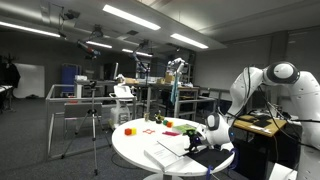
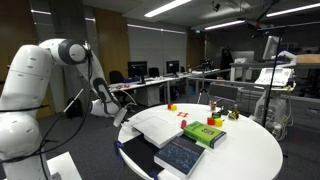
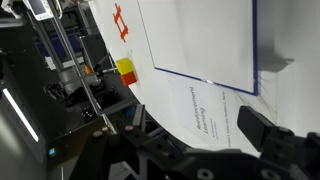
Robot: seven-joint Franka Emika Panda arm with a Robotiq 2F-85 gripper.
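In the wrist view my gripper stands open, its dark fingers wide apart with nothing gripped between them. Below it lie a white board [image 3: 200, 40] with a thin dark blue edge and, beside that edge, a white sheet [image 3: 205, 108] printed with text. Exterior view 1 has the gripper [image 1: 196, 146] low at the right side of the round table, close to the flat white board [image 1: 176, 143]. From exterior view 2 the same board [image 2: 158, 128] lies flat at the near left; the fingertips are too small to make out there.
A dark blue book [image 2: 180, 154] and a thick green book [image 2: 203, 135] lie next to the board. Farther back on the white table [image 2: 250, 150] are small red and yellow objects [image 2: 215, 121]. The table's right side in exterior view 2 is clear.
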